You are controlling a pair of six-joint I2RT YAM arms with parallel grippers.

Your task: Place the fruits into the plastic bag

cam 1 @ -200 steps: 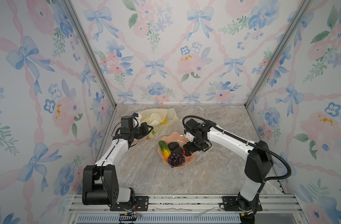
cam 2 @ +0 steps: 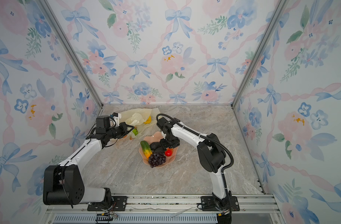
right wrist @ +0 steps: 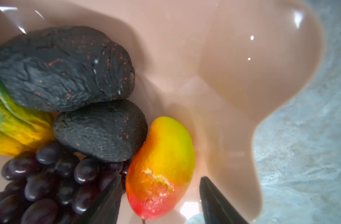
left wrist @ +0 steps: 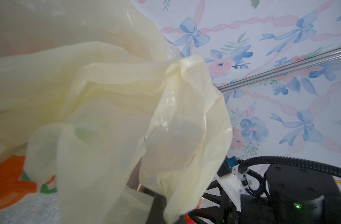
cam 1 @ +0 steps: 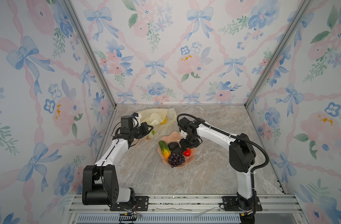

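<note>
Over the pink bowl (cam 1: 171, 136), my right gripper stands open, its fingers to either side of a red-yellow mango (right wrist: 162, 164). Beside the mango lie two dark wrinkled avocados (right wrist: 66, 71), purple grapes (right wrist: 53, 183) and a green-yellow papaya (right wrist: 13, 123). The pale yellow plastic bag (cam 1: 169, 113) lies at the back left with something yellow in it. My left gripper (cam 1: 150, 128) is shut at the bag's near side. Bag film (left wrist: 185, 123) bunches over its fingers in the left wrist view and hides most of them.
Orange and green print (left wrist: 12, 183) shows on the bag. Behind the bag and bowl rises the flowered wall (cam 1: 155, 56). Bare marble tabletop (cam 1: 222, 171) lies right of the bowl and in front of it.
My right gripper has moved left and back over the bowl, uncovering more of the mango. The left arm, bag and fruits look unmoved.
</note>
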